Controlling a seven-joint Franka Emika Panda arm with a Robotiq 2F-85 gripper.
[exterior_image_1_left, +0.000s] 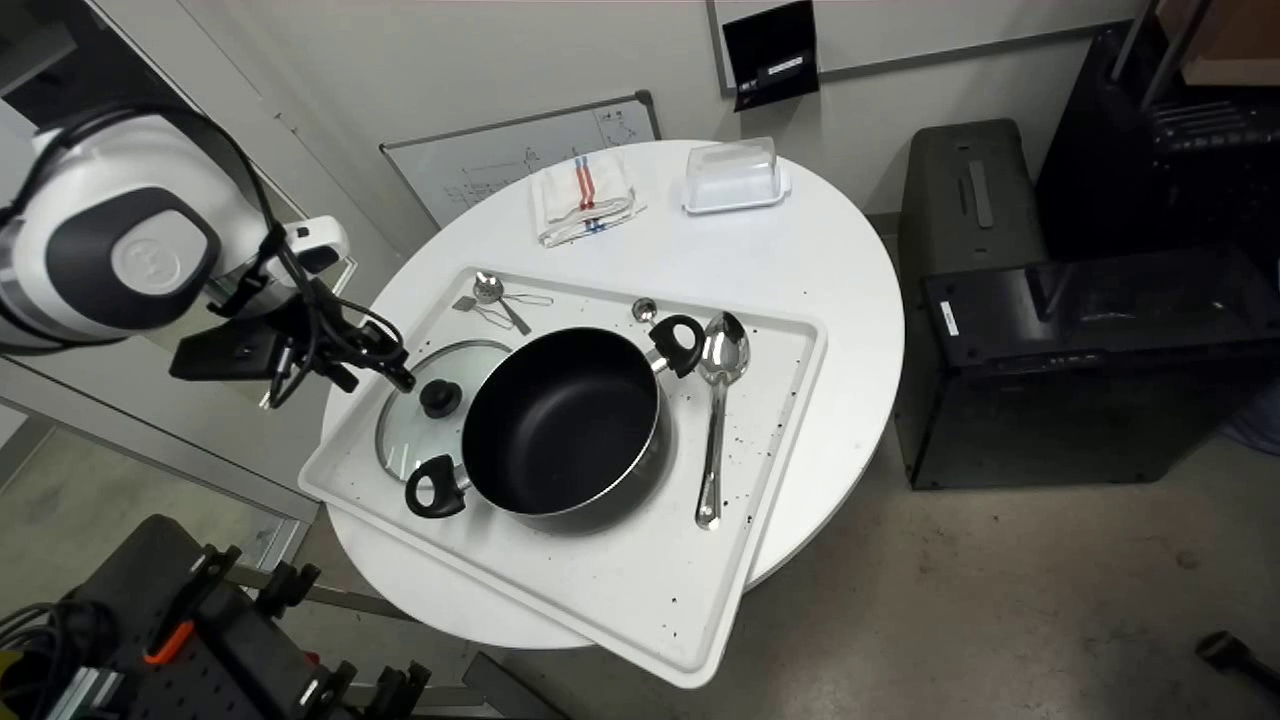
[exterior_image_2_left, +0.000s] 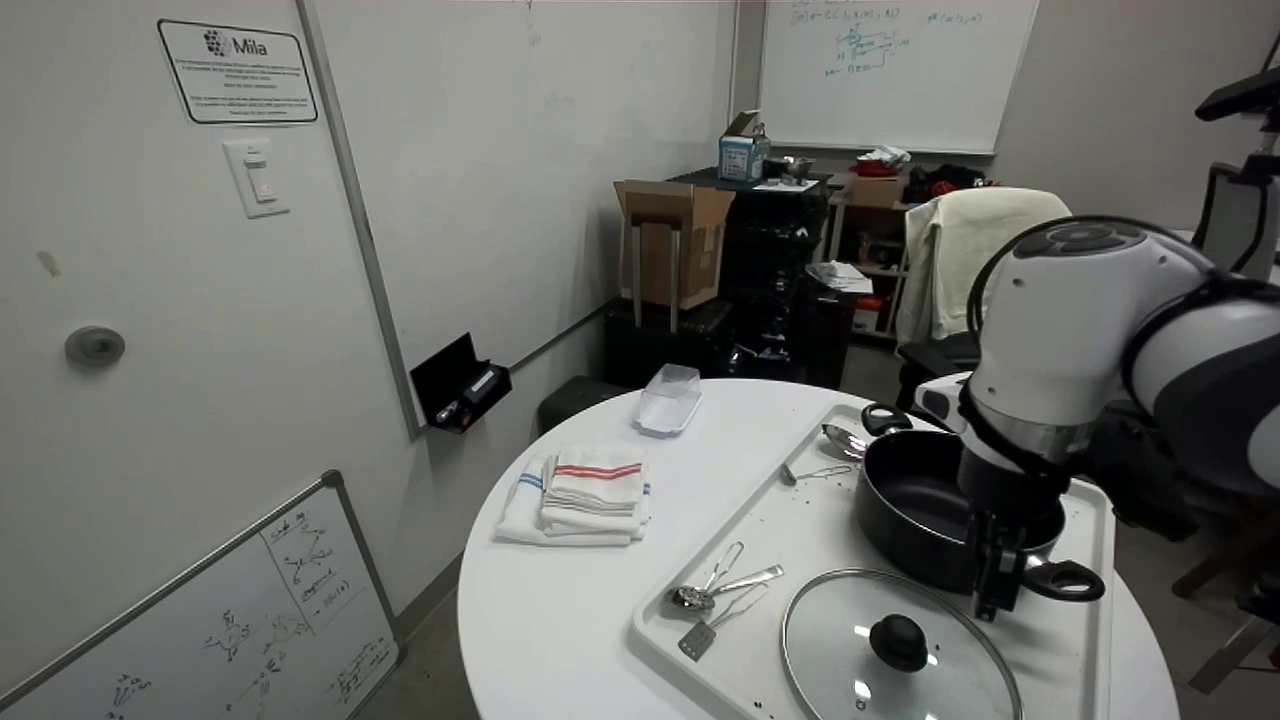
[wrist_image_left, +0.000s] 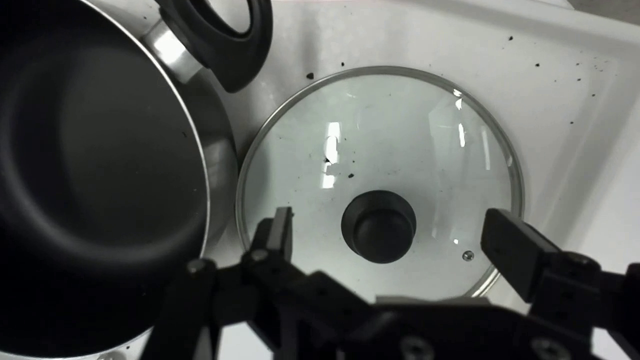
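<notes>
A round glass lid (wrist_image_left: 384, 144) with a black knob (wrist_image_left: 384, 228) lies on the white tray (exterior_image_1_left: 576, 588), right against a black two-handled pot (exterior_image_1_left: 564, 420). The pot stands uncovered and looks empty. My gripper is open above the lid, and the knob appears between its spread fingers in the wrist view. Nothing is held. From the first exterior view, the gripper (exterior_image_1_left: 378, 378) hangs at the tray's left side, near the lid (exterior_image_1_left: 408, 420). Its height over the knob is hard to judge.
A large spoon (exterior_image_1_left: 717, 420) lies right of the pot, and small utensils (exterior_image_2_left: 720, 594) sit in a tray corner. A folded towel (exterior_image_1_left: 584, 198) and a clear-covered dish (exterior_image_1_left: 734, 180) rest at the table's back. The tray's front part is clear.
</notes>
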